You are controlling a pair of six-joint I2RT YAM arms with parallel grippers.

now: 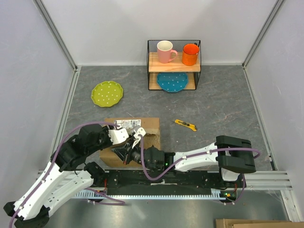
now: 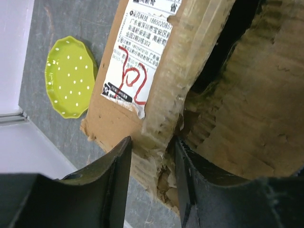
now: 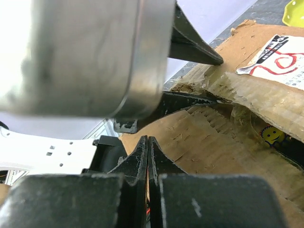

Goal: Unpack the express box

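Observation:
The cardboard express box (image 1: pixel 149 125) lies at the table's near left, partly covered by both arms. Its taped flap (image 2: pixel 159 99) carries a white shipping label (image 2: pixel 137 52), and a dark gap shows along the flap's edge. My left gripper is open at the flap's end; in the right wrist view, one of its fingers (image 3: pixel 194 47) lies above the flap and the other reaches in at its edge. Close beside it, my right gripper is shut over the other flap, nothing visible between its fingertips. Inside the gap, a yellow smiley print (image 3: pixel 271 135) peeks out.
A yellow cutter (image 1: pixel 185 125) lies right of the box. The green dotted plate (image 1: pixel 107 93) sits behind it at left. At the back, a rack (image 1: pixel 151 69) holds a pink mug (image 1: pixel 165 51), an orange mug (image 1: pixel 190 54) and a blue plate (image 1: pixel 172 81). The table's right side is clear.

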